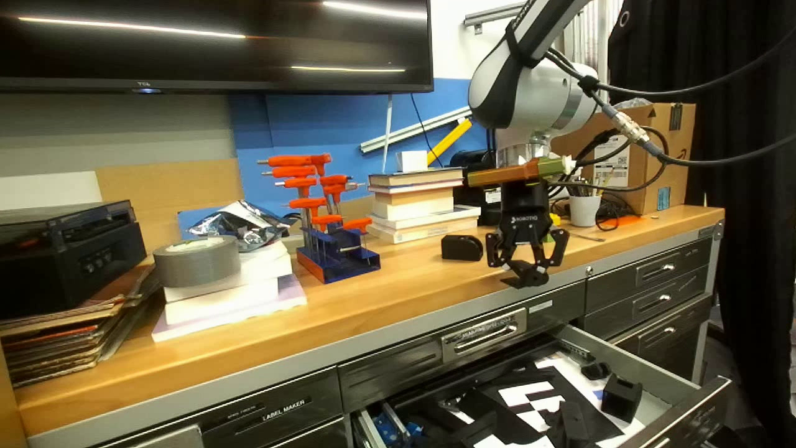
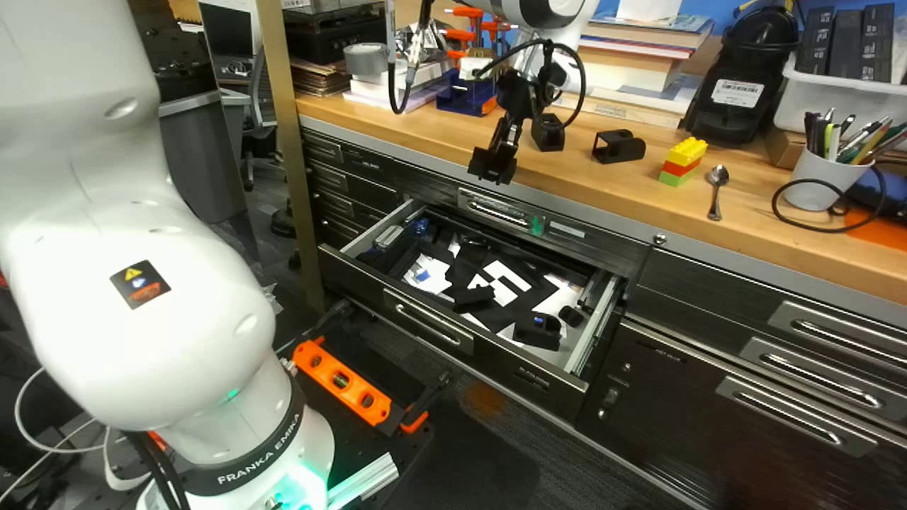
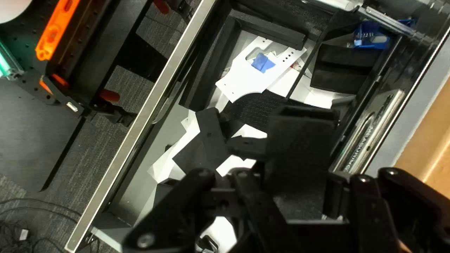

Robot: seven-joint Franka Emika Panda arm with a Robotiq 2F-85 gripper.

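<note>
My gripper (image 1: pixel 526 262) is shut on a black part (image 1: pixel 533 276) in front of the worktop's front edge. In exterior view 2 the same black part (image 2: pixel 492 165) hangs in the air above the back of the open drawer (image 2: pixel 489 352). The wrist view shows the dark part (image 3: pixel 300 145) between my fingers, blurred, with the drawer's contents below. Inside the drawer lie black pieces, white sheets and a black block (image 1: pixel 621 396). My fingertips are partly hidden by the part in exterior view 2.
Two black blocks stay on the worktop, one (image 2: pixel 548 134) near the books and another (image 2: pixel 618 146) near the toy bricks (image 2: pixel 682 161). A spoon (image 2: pixel 716 191) and a pen cup (image 2: pixel 814 177) are farther right. The drawer front (image 2: pixel 451 340) juts out.
</note>
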